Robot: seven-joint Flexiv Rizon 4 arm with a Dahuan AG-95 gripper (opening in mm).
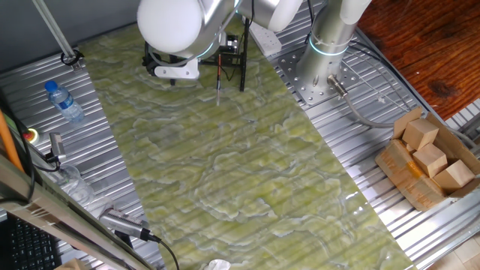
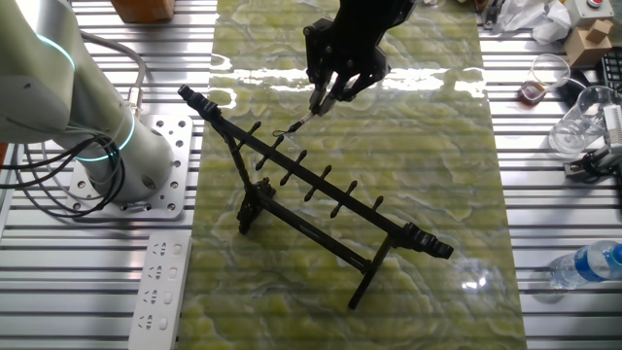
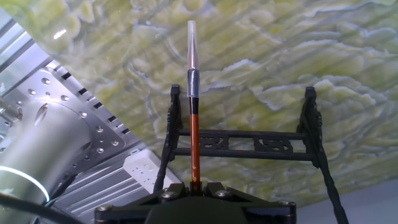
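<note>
A brush [image 3: 194, 149] with a brown handle, a silver collar and a pale tip stands out from my gripper, which is shut on its handle end in the wrist view. The same brush [image 1: 219, 79] points tip down in exterior view 1. A black rack [image 2: 321, 185] with several short pegs along its top bar stands on the mat. In exterior view 2 my gripper [image 2: 324, 101] is beside that bar, and the brush's cord loop [image 2: 282, 132] is close to a peg. Whether the loop is around the peg I cannot tell.
Marbled green mat [image 1: 225, 165] lies mostly clear. A white power strip [image 2: 160, 292] is near the robot base. A water bottle [image 1: 65, 102] stands at the left, and a cardboard box [image 1: 409, 176] of wooden blocks at the right.
</note>
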